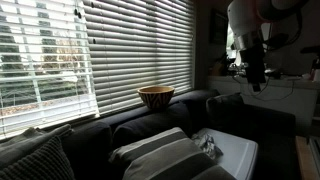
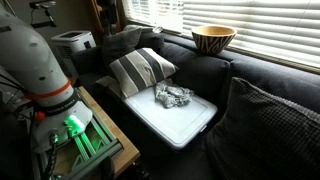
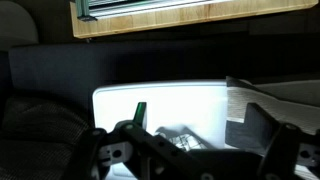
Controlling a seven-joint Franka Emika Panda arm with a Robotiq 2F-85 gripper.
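In the wrist view my gripper is open, its two dark fingers wide apart and nothing held. Below it lies a white tray or lid [image 3: 115,105] on the dark sofa, with a crumpled grey cloth [image 3: 182,137] on it, partly hidden by the gripper. Exterior view 1 has the gripper [image 1: 256,86] hanging high at the right, well above the seat. The same cloth [image 2: 173,95] and white tray [image 2: 180,130] show clearly in exterior view 2. A striped pillow [image 2: 140,71] leans beside the tray.
A patterned bowl [image 2: 213,39] sits on top of the sofa back, before the window blinds [image 1: 140,45]. A dark textured cushion [image 2: 265,130] fills the right of exterior view 2. The wooden table edge [image 3: 200,14] borders the sofa.
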